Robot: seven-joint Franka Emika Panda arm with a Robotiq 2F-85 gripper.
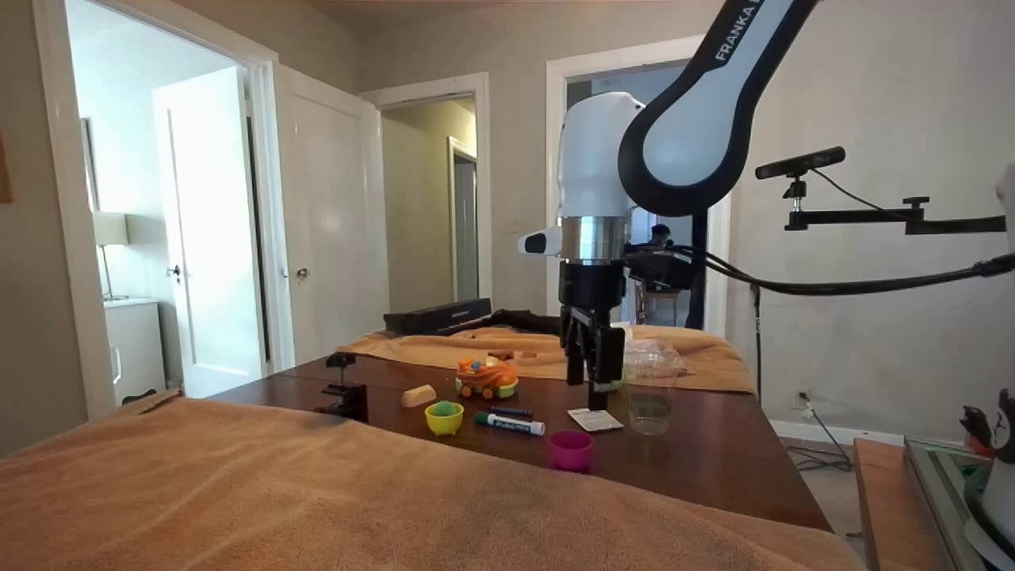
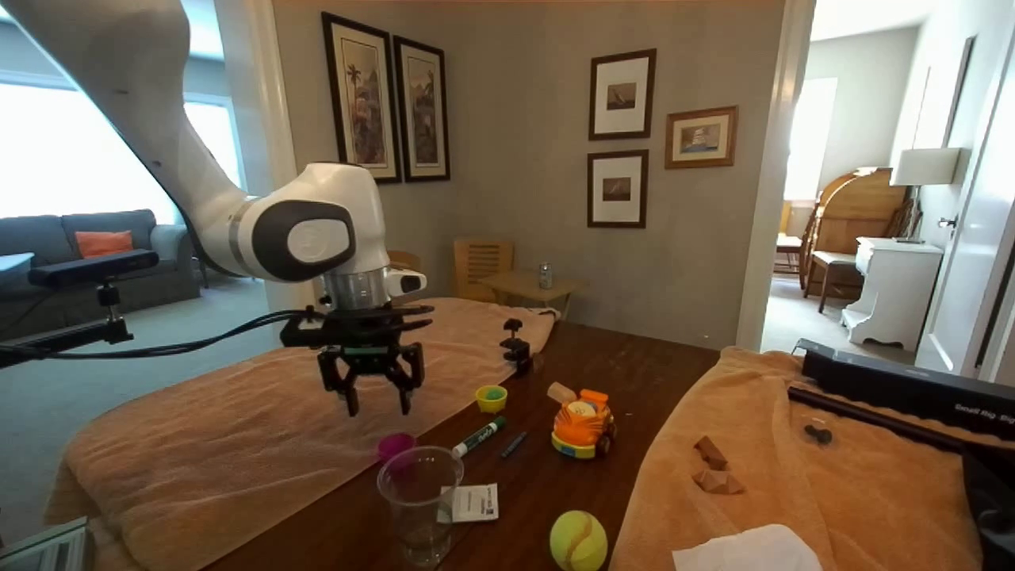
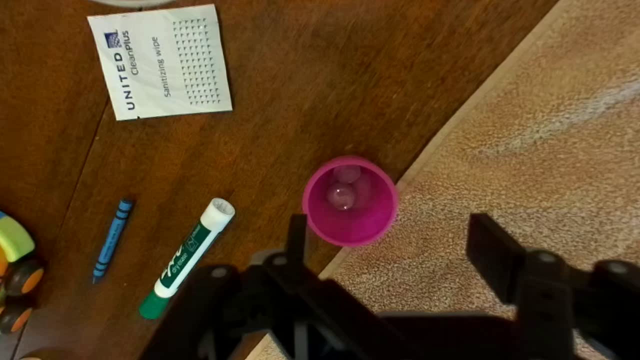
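My gripper (image 2: 381,409) hangs well above the table, its fingers apart and nothing between them. Below it a magenta cup (image 3: 350,228) stands upright where the wood meets the towel edge; a few clear round pieces (image 3: 342,196) lie inside it. Beside the cup rests a green-and-white dry erase marker (image 3: 187,255), and past that a blue crayon (image 3: 112,240). A flat white sanitizing wipe packet (image 3: 162,63) lies on the wood. Further off is a small yellow cup (image 1: 444,423) with something green in it.
A clear plastic cup (image 2: 420,509) stands near the packet. An orange toy car (image 2: 580,425), a tennis ball (image 2: 578,541) and a black clamp (image 1: 345,390) are on the table. Orange towels (image 1: 285,485) cover its long sides. Bare wood shows between the objects.
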